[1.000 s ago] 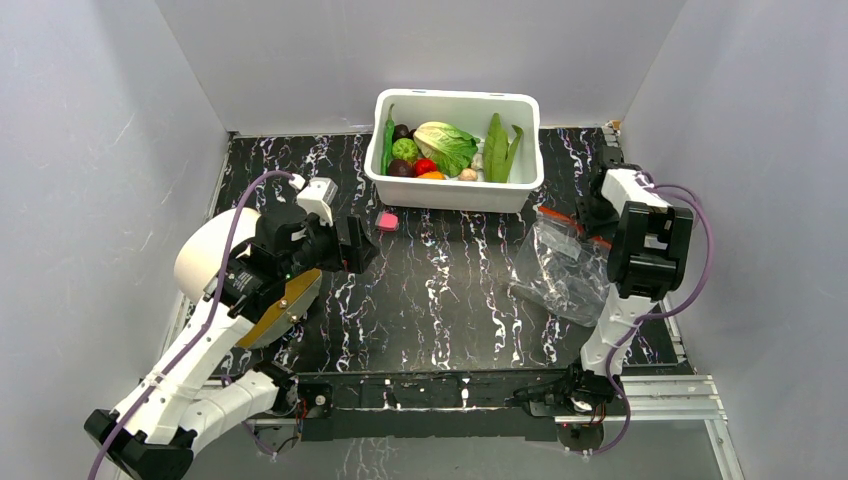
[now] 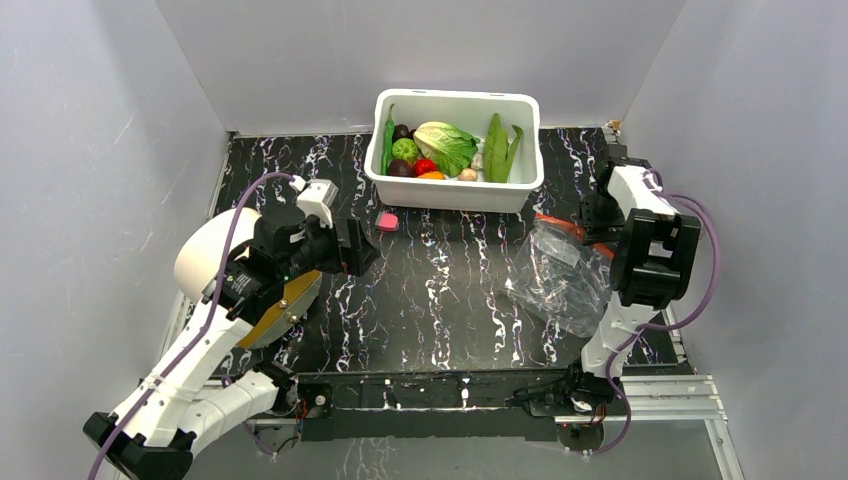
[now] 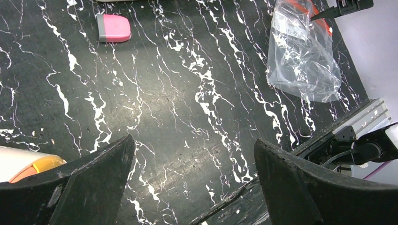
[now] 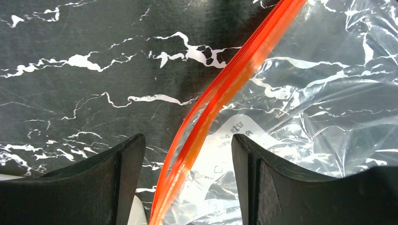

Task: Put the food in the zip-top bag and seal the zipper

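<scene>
A clear zip bag (image 2: 560, 278) lies flat on the right of the worktop, its orange-red zipper strip (image 4: 206, 123) running along its far edge. Over that strip stands my right gripper, its fingers apart on either side of it, gripping nothing. In the left wrist view the bag (image 3: 304, 58) looks empty. My left gripper (image 2: 370, 248) is open above the worktop at left, with only bare counter between its fingers. The food, including a lettuce (image 2: 447, 146), a red tomato (image 2: 425, 165) and green pods (image 2: 497, 150), sits in a white bin (image 2: 455, 196) at the back.
A small pink and grey object (image 2: 387, 221) lies in front of the bin. At left, partly behind my left arm, is a cream rounded container (image 2: 200, 254) with a yellow front. The middle of the worktop is clear. Grey walls enclose the sides and back.
My right arm has shifted slightly to the right, and the bag's near edge lies a little closer to the front. The left arm is practically still.
</scene>
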